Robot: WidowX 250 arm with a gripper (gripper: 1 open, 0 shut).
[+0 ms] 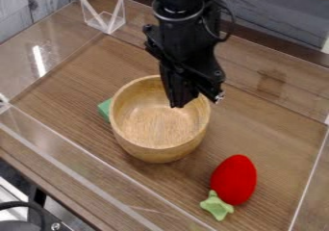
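A black gripper [195, 92] at the end of the arm hangs over the back right of a light wooden bowl [158, 124], its fingertips appearing shut with nothing visible between them. A red oval object [234, 177] lies at the lower right, with a pale green piece [217, 206] just below it. A green object [106, 110] is partly hidden behind the bowl's left side.
Clear plastic pieces [103, 13] stand at the back left. A black cable [26, 209] lies at the lower left corner. The wooden table [71, 71] has free room at left, back right and right.
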